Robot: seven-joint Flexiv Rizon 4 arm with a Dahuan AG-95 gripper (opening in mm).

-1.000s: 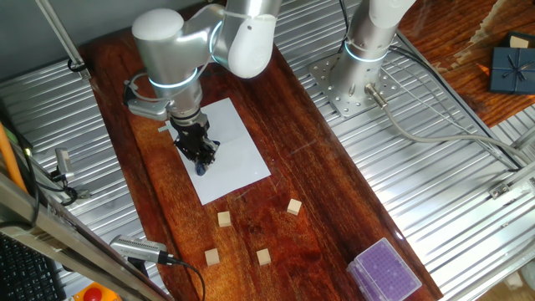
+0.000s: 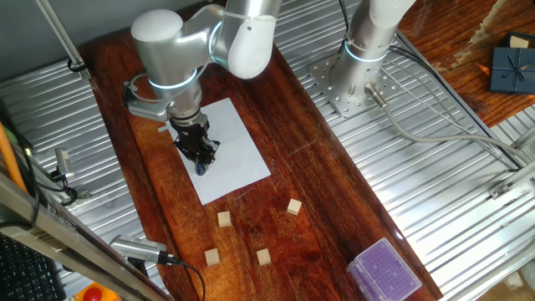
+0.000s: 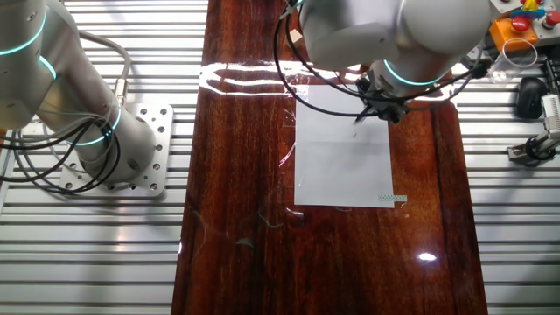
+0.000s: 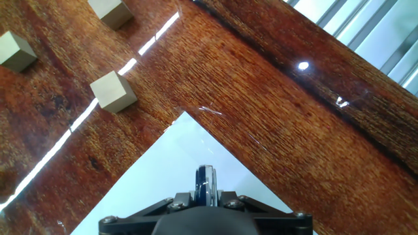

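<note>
A white sheet of paper (image 2: 238, 155) lies flat on the brown wooden table. My gripper (image 2: 201, 159) points down over its left part in exterior view 1. The wrist view shows the gripper's fingers drawn together on a slim dark pen-like object (image 4: 206, 186) with a shiny end. Whether its tip touches the paper cannot be told. In exterior view 2 the arm and its cables partly cover the far end of the paper (image 3: 341, 171).
Several small wooden blocks, such as this block (image 2: 224, 219) and another block (image 2: 294, 206), stand apart beyond the paper. A purple box (image 2: 386, 272) sits near the table's edge. A camera (image 2: 140, 248) with a cable stands at the opposite edge.
</note>
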